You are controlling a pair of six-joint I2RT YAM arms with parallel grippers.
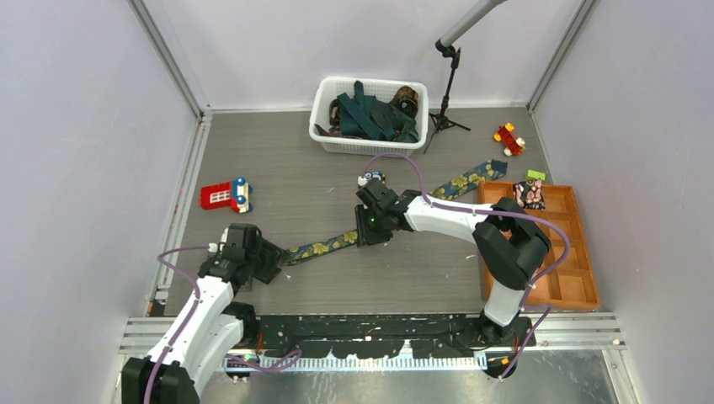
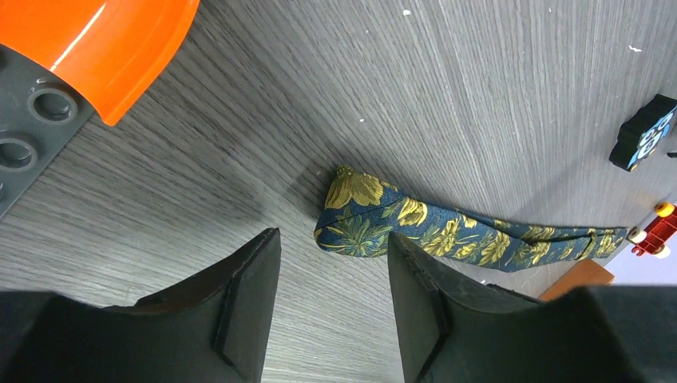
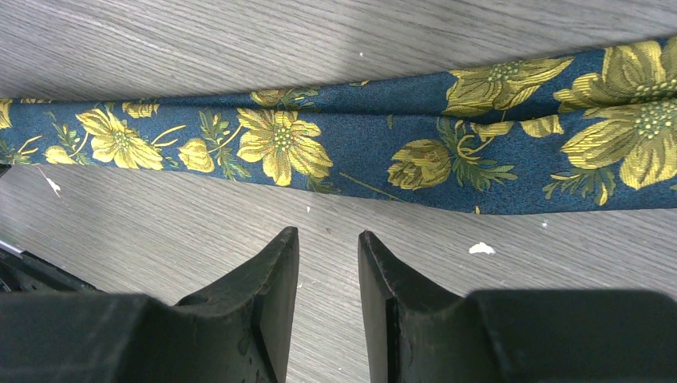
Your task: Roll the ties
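Note:
A blue tie with yellow flowers (image 1: 320,248) lies stretched diagonally across the table, its middle hidden in the top view by my right arm. In the left wrist view the tie's near end (image 2: 355,223) is folded over, just beyond my open left gripper, with nothing between the fingers. The right wrist view shows the tie (image 3: 287,148) lying flat above my right gripper, which is open and empty, its fingertips a little apart from the cloth.
A white basket (image 1: 369,143) of ties stands at the back. A wooden compartment tray (image 1: 562,252) is on the right. Toy vehicles (image 1: 223,195) lie at the sides. An orange and grey object (image 2: 120,56) is near the left gripper.

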